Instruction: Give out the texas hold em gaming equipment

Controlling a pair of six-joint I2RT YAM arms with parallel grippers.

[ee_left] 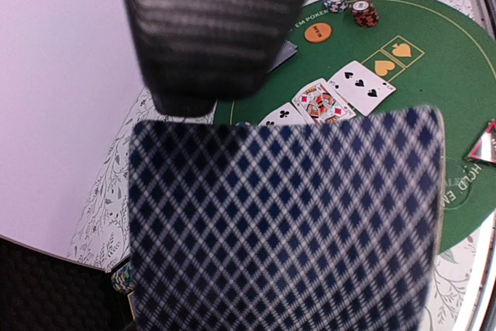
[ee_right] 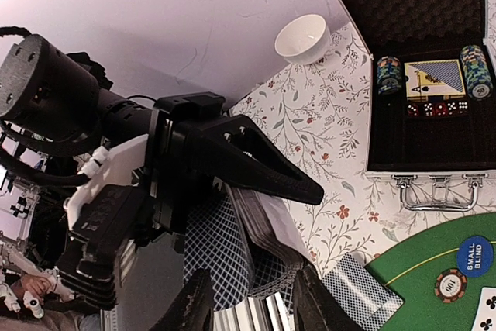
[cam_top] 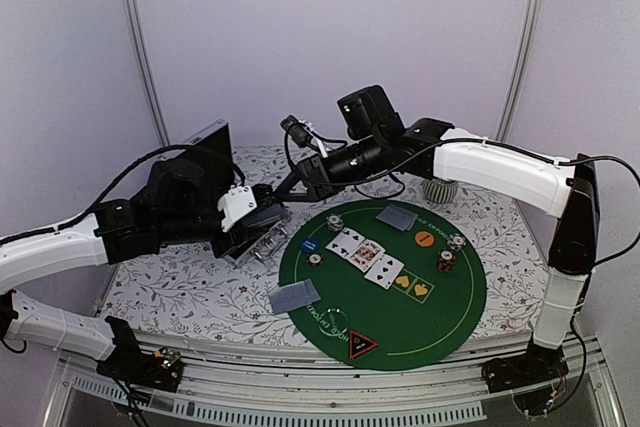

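My left gripper point(cam_top: 262, 197) is shut on a deck of blue-checked cards point(ee_left: 287, 222), held in the air at left of centre. The deck's patterned back fills the lower left wrist view, and its layered edge point(ee_right: 252, 218) shows in the right wrist view. Close against the deck is my right gripper, its fingers apart and the deck's lower end around the gap; contact is unclear. On the green poker mat point(cam_top: 450, 297) lie three face-up cards point(cam_top: 366, 253). Face-down cards lie at the mat's near-left edge point(cam_top: 293, 296) and far side point(cam_top: 397, 216).
An open case with chips, cards and dice stands at the left. Chip stacks point(cam_top: 446, 260), a blue small-blind button point(cam_top: 310, 245), an orange button point(cam_top: 425, 239) and a red triangle point(cam_top: 361, 344) sit on the mat. A white bowl point(ee_right: 303, 39) stands behind.
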